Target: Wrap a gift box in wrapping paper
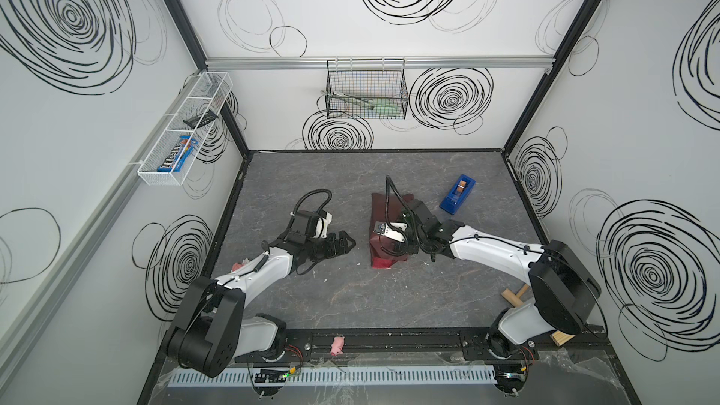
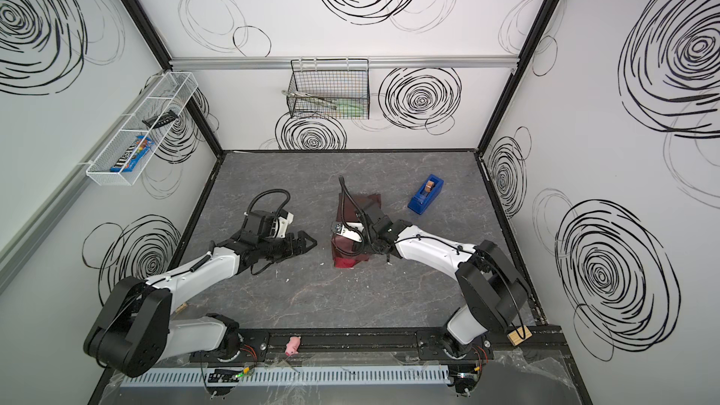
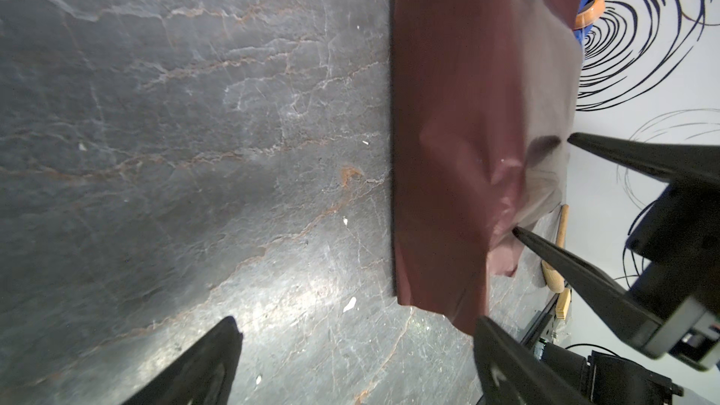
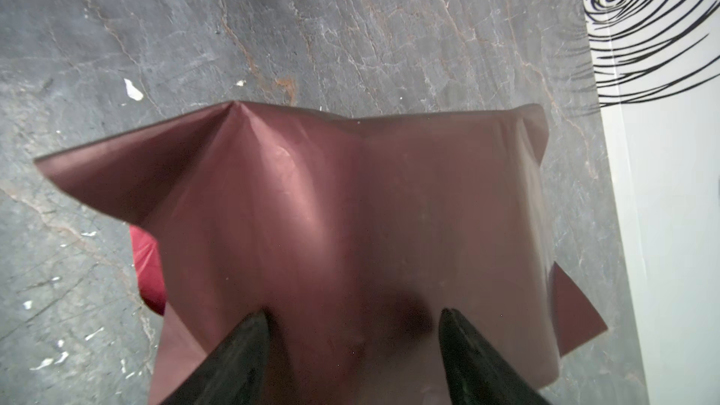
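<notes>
Dark red wrapping paper lies as a folded bundle in the middle of the table, with loose corner flaps sticking out and brighter red showing at one end; a box inside is hidden. My right gripper is over the bundle, its fingers apart, with paper below them and nothing seen held. My left gripper stands open to the left of the bundle, apart from it, with nothing between its fingers.
A blue tape dispenser sits at the back right of the table. A wooden mallet lies at the front right. Wire baskets hang on the back and left walls. The back left of the table is clear.
</notes>
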